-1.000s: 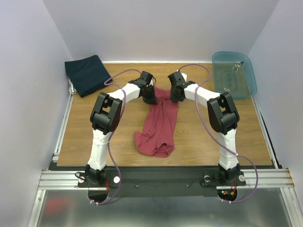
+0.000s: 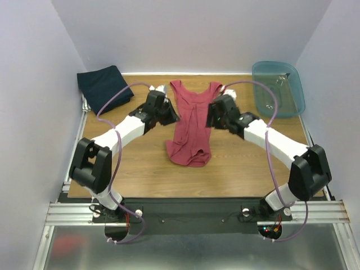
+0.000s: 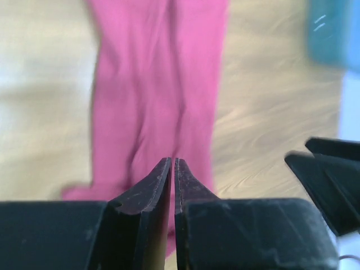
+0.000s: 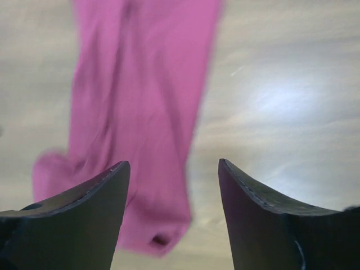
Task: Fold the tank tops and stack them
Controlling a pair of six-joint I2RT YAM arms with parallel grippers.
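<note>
A magenta tank top (image 2: pixel 191 129) lies lengthwise on the wooden table, straps toward the back and bottom end bunched. My left gripper (image 2: pixel 172 118) hovers at its left edge; in the left wrist view its fingers (image 3: pixel 140 214) are closed together, with no held cloth visible between them. My right gripper (image 2: pixel 212 119) is over its right edge; in the right wrist view its fingers stand apart with nothing held, the cloth blurred below.
A folded dark navy cloth (image 2: pixel 105 88) lies at the back left. An empty teal bin (image 2: pixel 294 90) sits at the back right. The table's front and sides are bare wood (image 2: pixel 112 169).
Both arms have moved back toward the front from the tank top's strap end. The tank top has shifted toward the back since about a second ago, and now lies uncovered at the straps.
</note>
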